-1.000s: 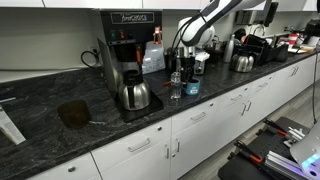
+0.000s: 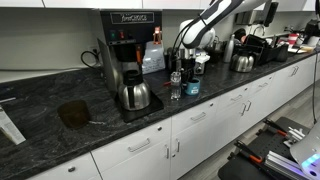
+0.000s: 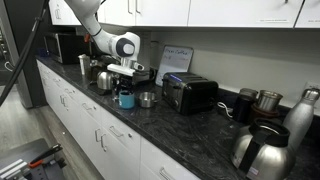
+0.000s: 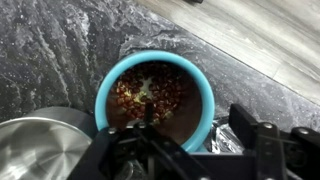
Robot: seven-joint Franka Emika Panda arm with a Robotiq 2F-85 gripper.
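A blue-rimmed cup stands on the dark counter, with brown and reddish bits over its floor in the wrist view. My gripper is over the near right part of its rim, the fingers apart. The left finger overlaps the cup's opening, while the right finger is outside the rim. Whether either one touches the cup cannot be seen. In the exterior views the blue cup is below the white arm, near the counter's front edge.
A metal pot stands close to the cup on the left in the wrist view. A clear bottle is beside the cup. The coffee machine with its steel carafe and a black toaster stand farther along the counter.
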